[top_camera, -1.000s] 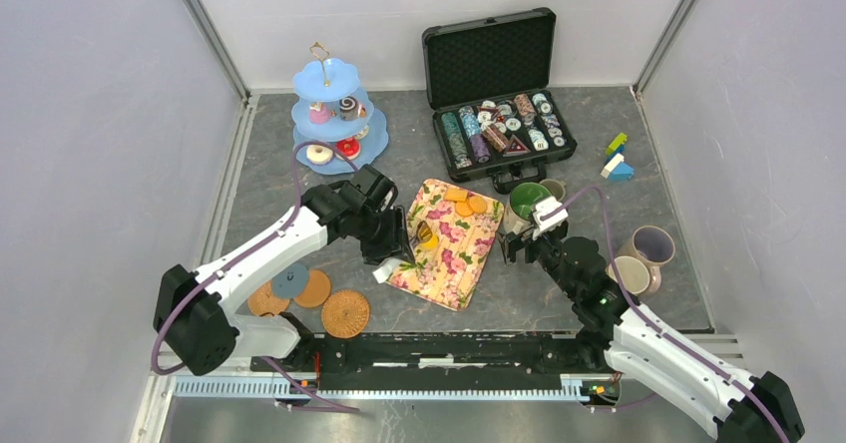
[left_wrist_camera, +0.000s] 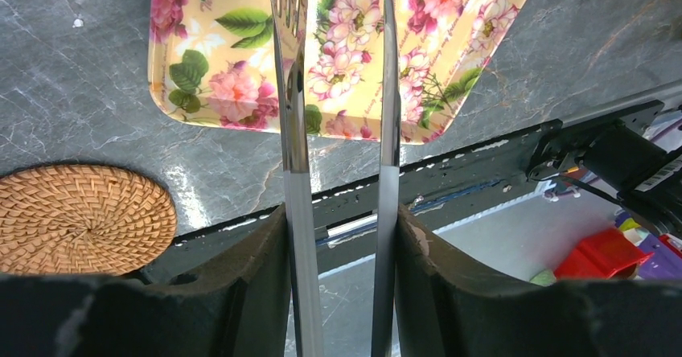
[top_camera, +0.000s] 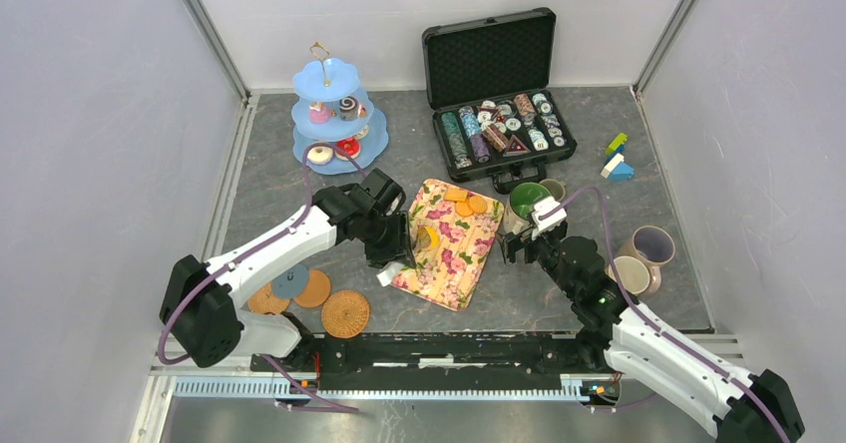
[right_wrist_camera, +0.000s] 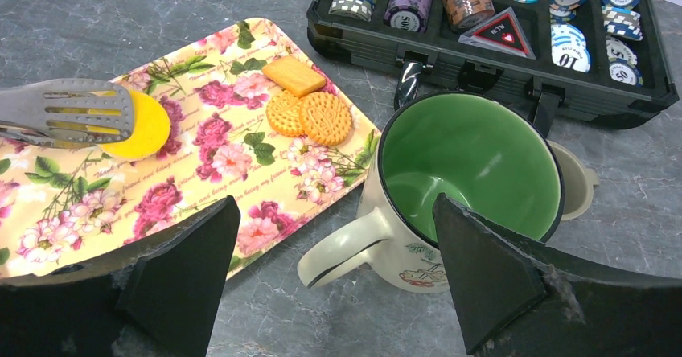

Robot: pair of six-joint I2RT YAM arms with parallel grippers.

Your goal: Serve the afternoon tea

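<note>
In the left wrist view my left gripper is shut on a pair of metal tongs (left_wrist_camera: 295, 140), with one long arm at each finger. The tongs' grey slotted head (right_wrist_camera: 68, 109) lies over a round yellow piece (right_wrist_camera: 146, 129) at the left part of the flowered tray (right_wrist_camera: 269, 204). Whether the head grips that piece cannot be told. Two round biscuits (right_wrist_camera: 326, 119) and a rectangular one (right_wrist_camera: 293, 75) are together on the tray's far end. My right gripper stands open by the handle of a cream mug (right_wrist_camera: 406, 252) with a green, seemingly empty inside.
A blue three-tier cake stand (top_camera: 327, 84) is at the back left. An open poker-chip case (top_camera: 504, 134) sits behind the mug, two more mugs (top_camera: 653, 244) at the right. Woven coasters (top_camera: 345, 313) lie front left; bare table is front of the mug.
Over the last second my left arm has shifted slightly right, and the tongs' head has moved a little against the yellow piece. The right arm is still.
</note>
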